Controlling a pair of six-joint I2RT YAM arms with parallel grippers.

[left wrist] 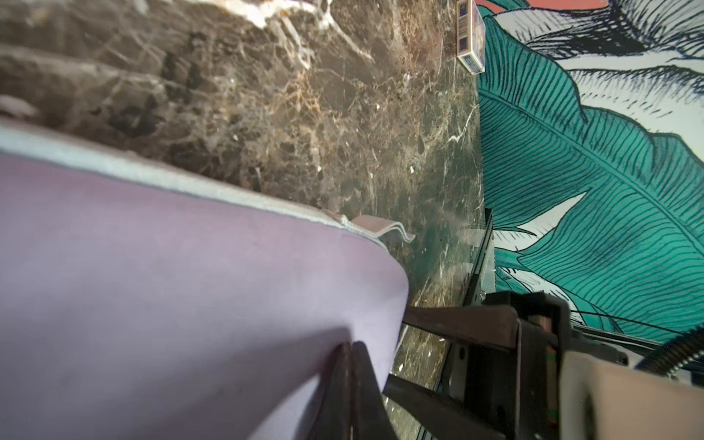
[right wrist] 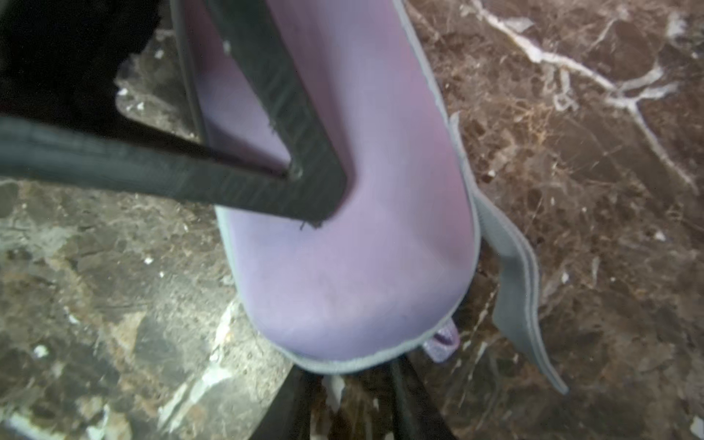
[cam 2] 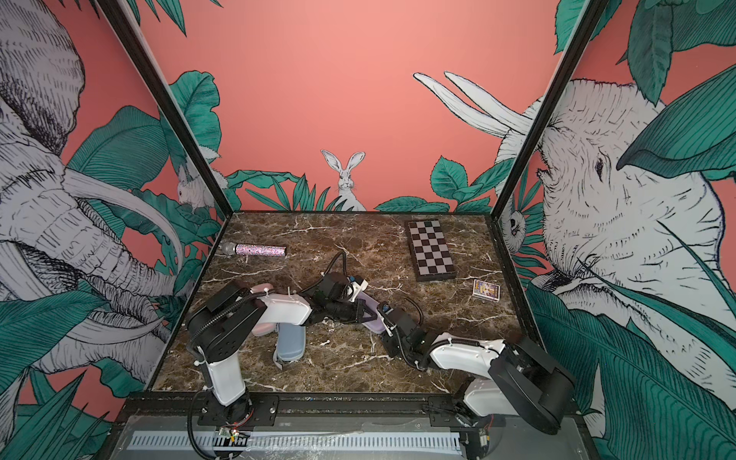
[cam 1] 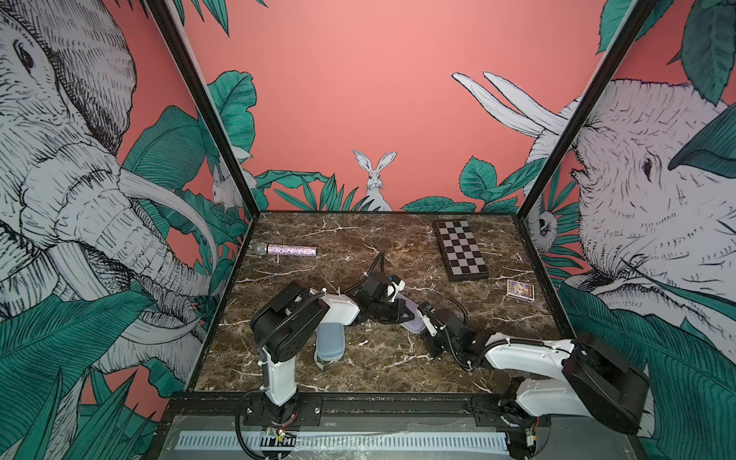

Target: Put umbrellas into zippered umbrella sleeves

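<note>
A purple zippered sleeve with grey edging (right wrist: 352, 293) lies at mid-table between my two arms. My left gripper is shut, its tip pressed against or just over the purple face; no fold shows between its fingers. At the sleeve's rounded end stands my right gripper, open, its fingertips cut off from sight by the sleeve's edge. A small purple loop (right wrist: 443, 341) and a loose grey strap (right wrist: 517, 278) stick out there. No umbrella can be made out.
A blue-grey case (cam 1: 330, 342) lies beside the left arm, with a pink item (cam 2: 263, 329) partly under that arm. Further back are a glittery microphone (cam 1: 291, 250), a checkered board (cam 1: 462, 251) and a card box (cam 1: 520, 289). The front middle is bare.
</note>
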